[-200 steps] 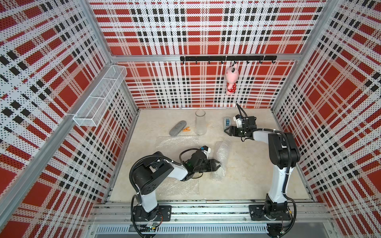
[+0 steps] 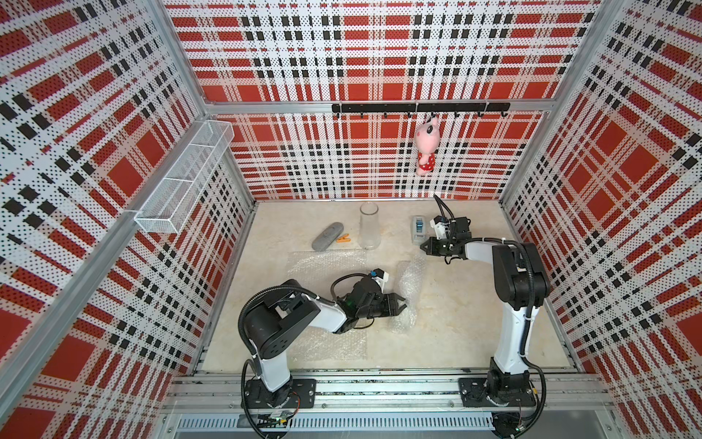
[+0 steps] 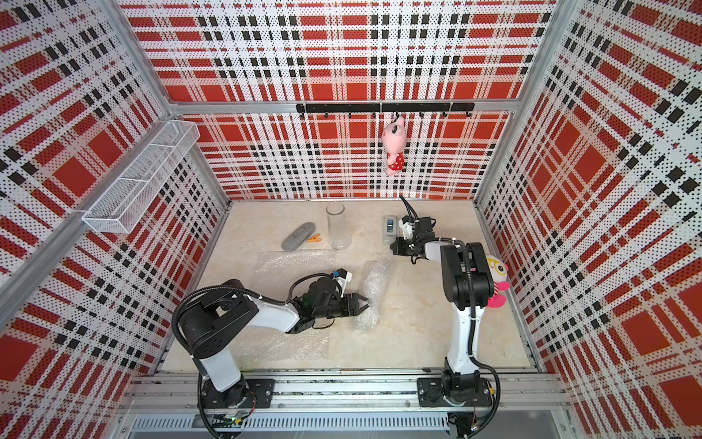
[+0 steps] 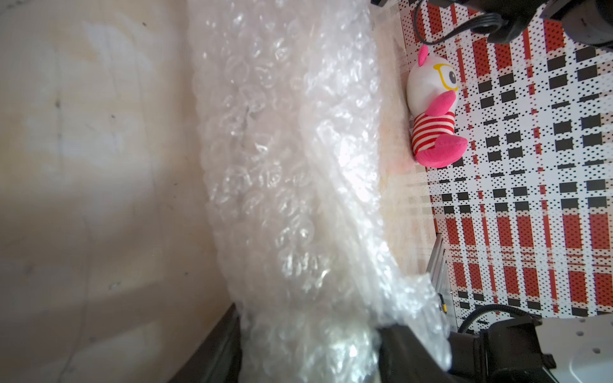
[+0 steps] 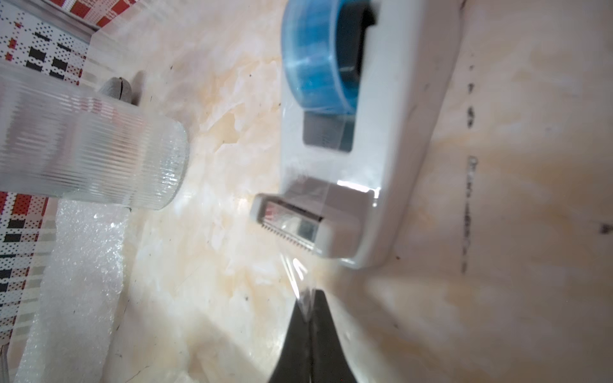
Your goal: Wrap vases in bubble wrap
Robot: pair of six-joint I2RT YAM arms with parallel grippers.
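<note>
A bubble-wrapped roll [image 4: 281,191], presumably a wrapped vase, lies on the table; its contents are hidden. My left gripper [image 2: 400,304] straddles its near part, with fingers [image 4: 214,354] against both sides. In the right wrist view, a clear tape strip [image 5: 295,271] runs from the dispenser's toothed edge into the tips of my right gripper, shut on its end. The pale tape dispenser [image 5: 408,127] with a blue roll [image 5: 313,63] stands just beyond. An unwrapped clear glass vase [image 2: 370,234] stands to its left. A flat bubble wrap sheet [image 2: 314,263] lies partly under the left arm.
A grey case [image 2: 327,236] and an orange item [image 2: 343,238] lie left of the glass vase. A pink plush toy [image 2: 427,146] hangs at the back; another plush toy [image 3: 497,281] is at the right wall. The table's right front is clear.
My right gripper now sits a little nearer the table's front and to the right of where it was about a second ago. The left arm is still.
</note>
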